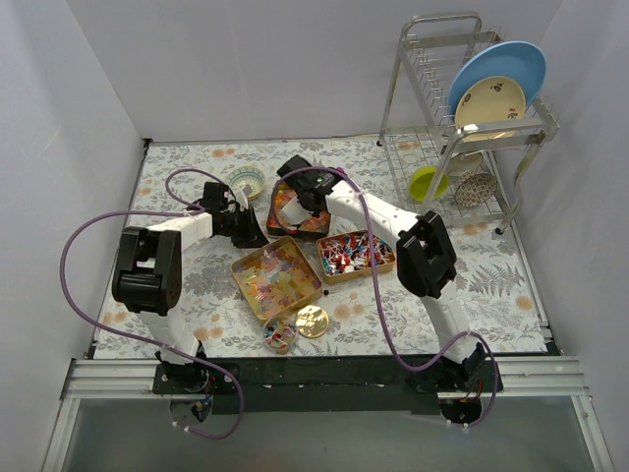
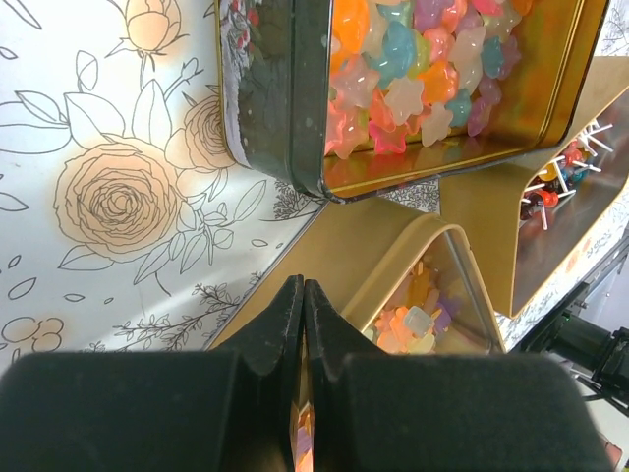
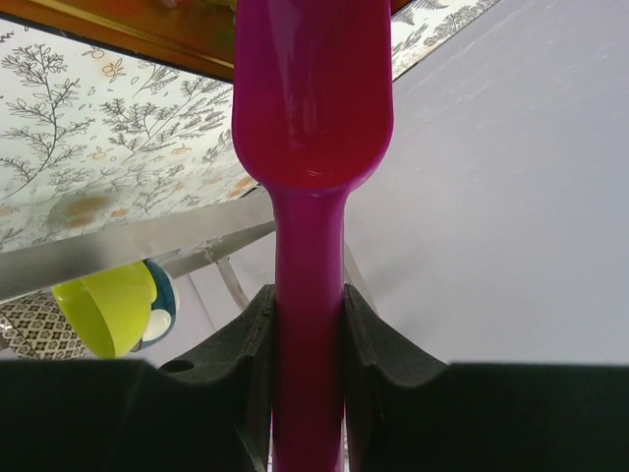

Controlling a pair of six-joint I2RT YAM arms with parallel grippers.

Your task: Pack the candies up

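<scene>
My right gripper is shut on the handle of a magenta scoop (image 3: 313,108). No candies show in the part of its bowl that is visible. In the top view the right arm reaches over a dark tin (image 1: 316,236) of star-shaped candies, hiding part of it. Left of that tin, my left gripper is shut with nothing between its fingers. Below the dark tin lies a golden tray (image 1: 244,292) with pastel candies inside. To its right, a second golden tray (image 1: 362,276) contains lollipops.
A clear jar (image 1: 280,335) of coloured pieces and a gold lid (image 1: 312,321) stand near the front. Behind the left gripper sits a patterned bowl (image 1: 246,180). A metal dish rack (image 1: 457,138) occupies the back right; the front right table is bare.
</scene>
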